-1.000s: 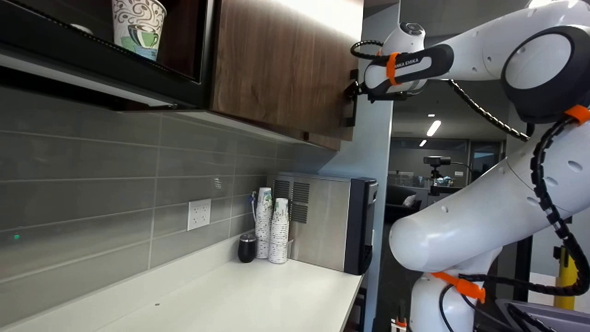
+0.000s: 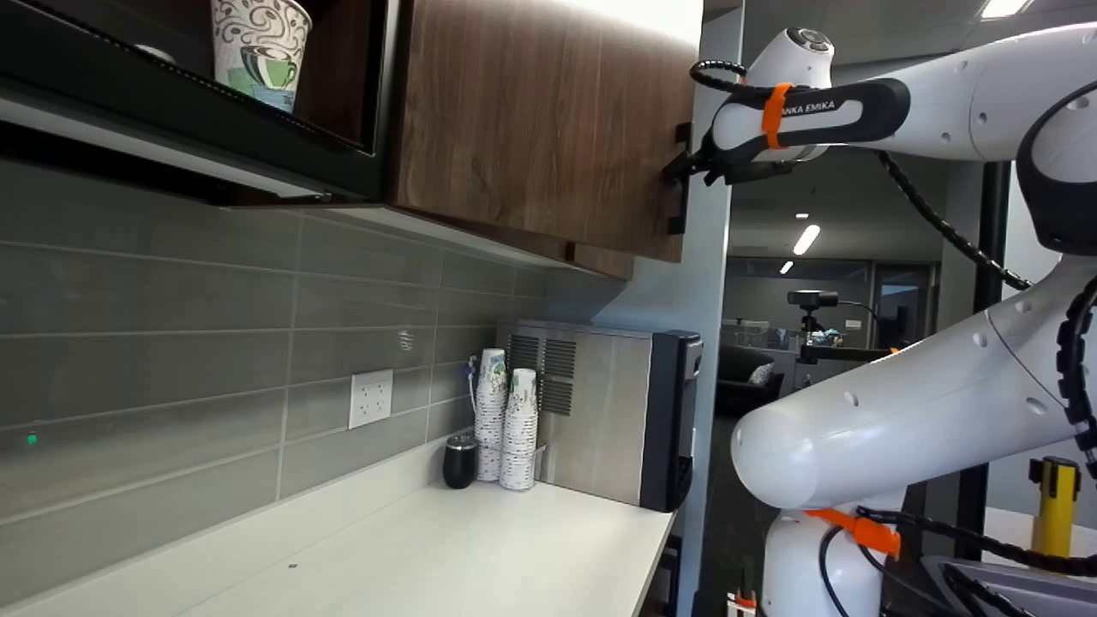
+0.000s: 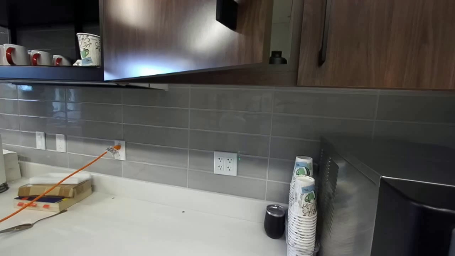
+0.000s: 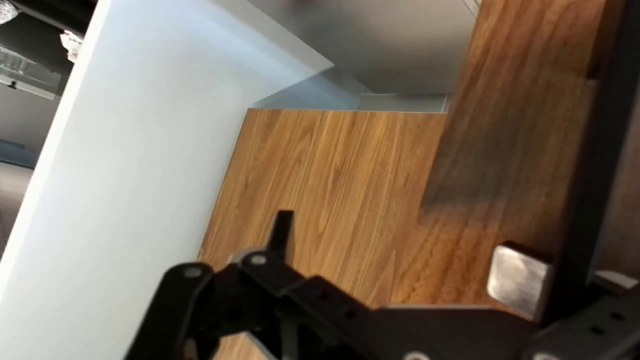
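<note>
A brown wooden cabinet door [image 2: 545,123] stands swung partway out from its cabinet, its inside hidden in exterior view 1. My gripper [image 2: 685,168] is at the door's free edge, up against the black handle [image 2: 678,221]. Seen from the wrist, one finger [image 4: 280,234] stands well away from the handle bar [image 4: 591,180], which runs along the right beside the other side of the gripper. The fingers look widely spread; the far fingertip and its contact with the bar are hard to make out. In exterior view 2 the same door [image 3: 179,38] shows, with the gripper out of frame.
A pale side panel [image 4: 138,132] stands close to the left of the gripper. Below are a metal appliance [image 2: 602,411], stacked paper cups [image 2: 519,437] and a black tumbler [image 2: 459,461]. Counter space [image 3: 145,226] in the middle is mostly clear.
My gripper and the door's free edge have moved together to the right in exterior view 1, so the door is swung farther out. The arm's upper links have shifted right too.
</note>
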